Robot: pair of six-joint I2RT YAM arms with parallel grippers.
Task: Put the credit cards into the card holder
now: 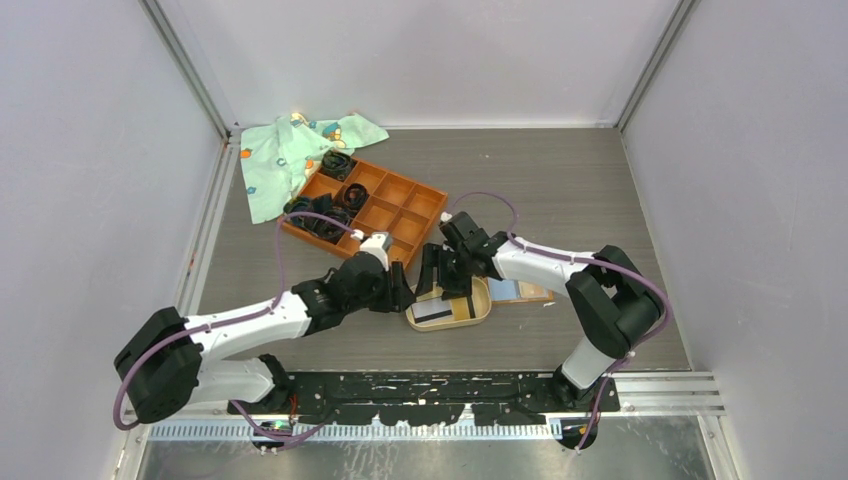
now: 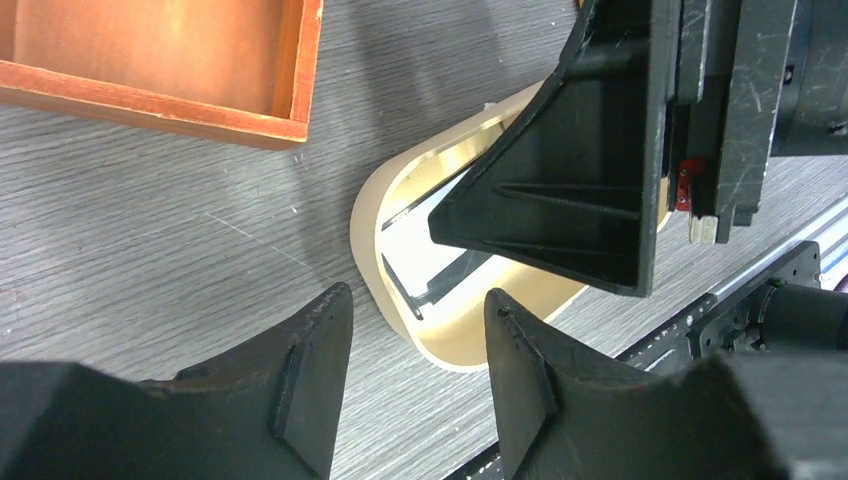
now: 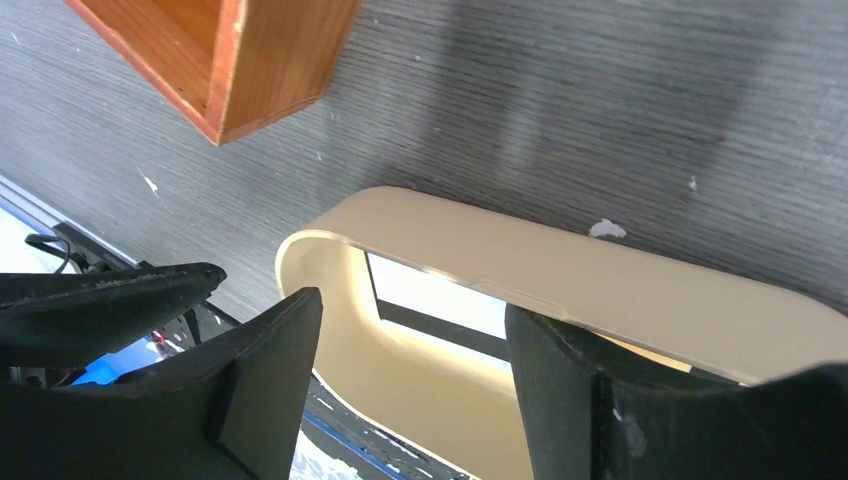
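The cream oval container [image 1: 440, 323] sits at front centre, holding white cards with black stripes [image 3: 430, 295] and a yellow one. My left gripper is at the container's left end, its fingertips either side of the end wall in its wrist view; whether it grips the wall is unclear. My right gripper is over the container, fingertips apart, with the wall and cards seen between them. In the left wrist view the right gripper's black body hides much of the container.
A wooden compartment box [image 1: 405, 200] with coiled cables lies behind, beside a patterned cloth [image 1: 270, 165]. A pale blue item [image 1: 505, 290] is right of the container, partly hidden by the right arm. The back right of the table is clear.
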